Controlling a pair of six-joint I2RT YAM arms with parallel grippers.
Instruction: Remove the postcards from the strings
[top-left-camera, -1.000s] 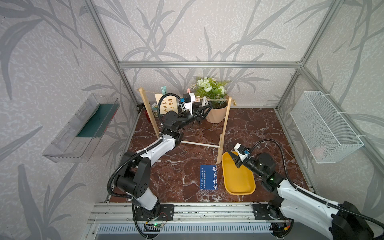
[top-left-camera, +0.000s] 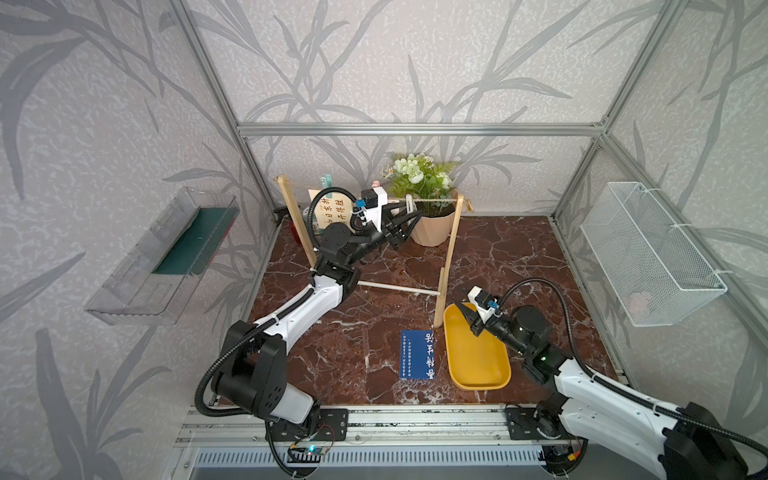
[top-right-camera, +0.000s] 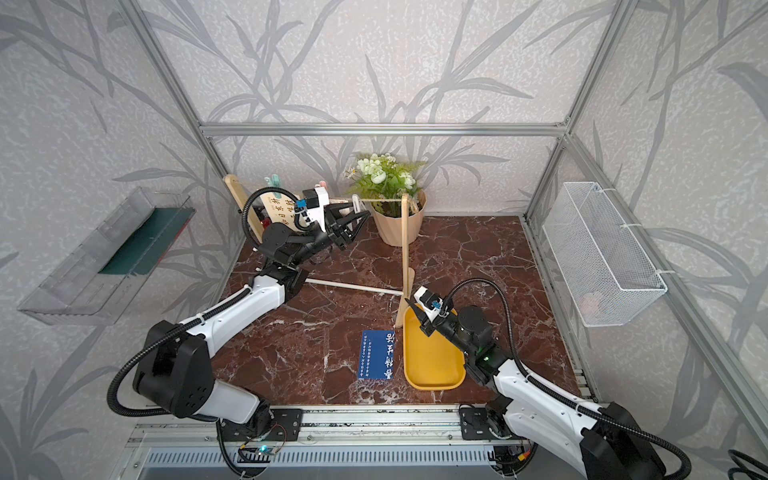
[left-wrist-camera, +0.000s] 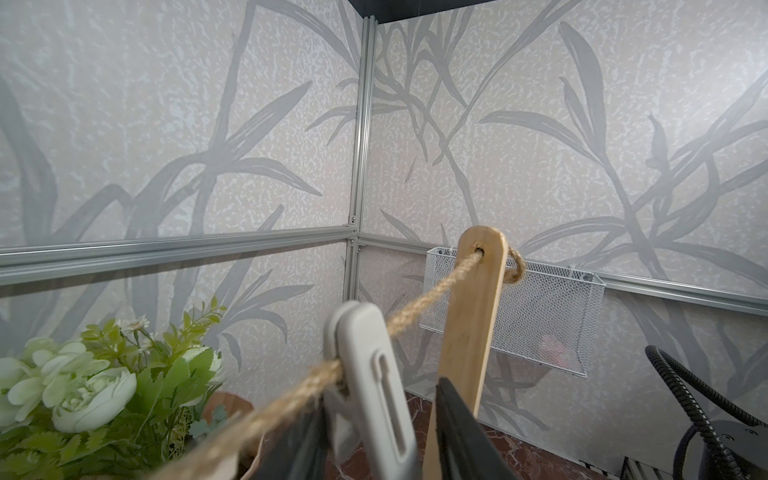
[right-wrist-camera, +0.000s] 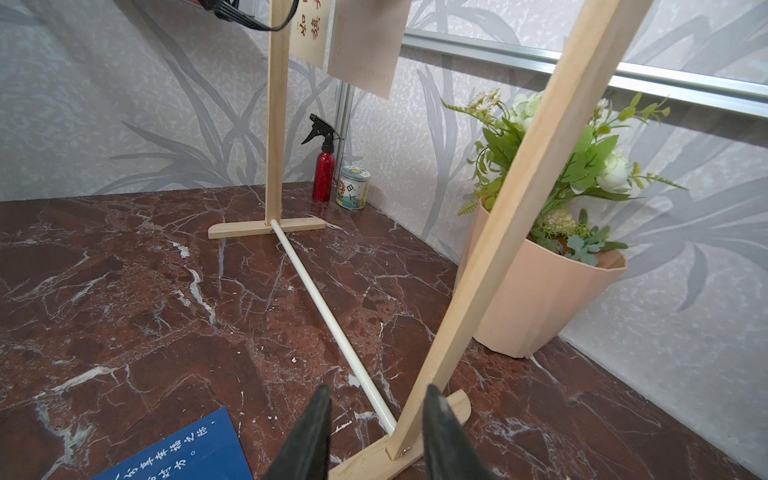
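A white clip (left-wrist-camera: 372, 384) sits on the rope (left-wrist-camera: 436, 297); its lower end drops out of the left wrist view, and no card shows in it there. My left gripper (top-left-camera: 409, 221) has its fingers (left-wrist-camera: 457, 432) either side of that clip, with a gap on the right. A cream postcard with brown writing (top-left-camera: 329, 210) hangs at the left of the frame, partly behind my left arm. Beside it in the right wrist view hangs a plain-backed card (right-wrist-camera: 369, 44). A blue postcard (top-left-camera: 417, 354) lies flat on the table. My right gripper is open and empty, above the yellow tray's far end.
Wooden posts (top-left-camera: 452, 252) carry the rope, and a white bar (top-left-camera: 400, 287) joins them low down. The yellow tray (top-left-camera: 480, 376) is empty. A potted plant (top-left-camera: 432, 229) stands close behind the rope. Bare table lies right of the frame.
Over the last second my left arm has shifted slightly left, its gripper staying by the white clip. My right arm and the blue postcard have stayed put.
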